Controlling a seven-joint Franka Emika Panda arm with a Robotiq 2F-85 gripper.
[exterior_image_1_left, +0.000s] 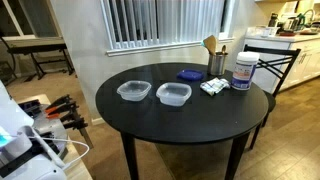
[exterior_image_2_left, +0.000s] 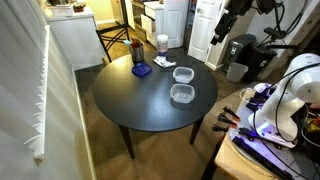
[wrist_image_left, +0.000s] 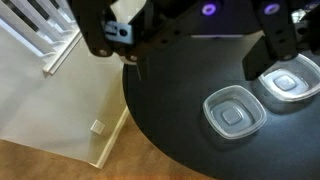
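Two clear plastic containers, open at the top, rest apart on the round black table (exterior_image_1_left: 185, 128). In exterior view 1, the left container (exterior_image_1_left: 134, 91) is a little farther back than the right container (exterior_image_1_left: 173, 94). Exterior view 2 shows one container (exterior_image_2_left: 182, 93) close to the table edge and the other container (exterior_image_2_left: 183, 75) just beyond it. From the wrist view, one container (wrist_image_left: 234, 112) lies below the fingers, and the second container (wrist_image_left: 292, 78) is at the right side. My gripper is open, above the table, with nothing between its wide-apart fingers.
Toward the far side are a blue lid (exterior_image_1_left: 190, 74), a utensil holder (exterior_image_1_left: 217, 63) with wooden tools, a checked cloth (exterior_image_1_left: 214, 86) and a white tub (exterior_image_1_left: 244, 70). A dark chair (exterior_image_1_left: 275, 70) stands behind. The table's front part is clear.
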